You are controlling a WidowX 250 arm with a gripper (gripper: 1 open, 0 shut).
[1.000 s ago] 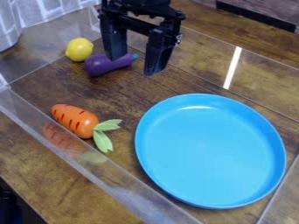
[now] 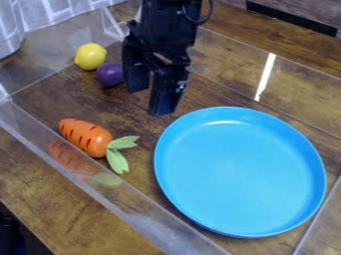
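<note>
The black gripper [image 2: 150, 82] hangs open over the wooden table, a little above and left of the blue plate's top edge, in front of a purple eggplant [image 2: 110, 74] that it partly hides. A toy carrot [image 2: 86, 136] with green leaves lies on the table at the left, below the gripper. The blue plate [image 2: 240, 174] is empty. A yellow lemon-like object [image 2: 90, 57] sits at the upper left.
Transparent barriers [image 2: 60, 164] run along the lower left and around the work area. The table right of the gripper, above the plate, is clear.
The gripper has moved down and slightly left and has turned, now covering more of the eggplant. The objects on the table look unmoved.
</note>
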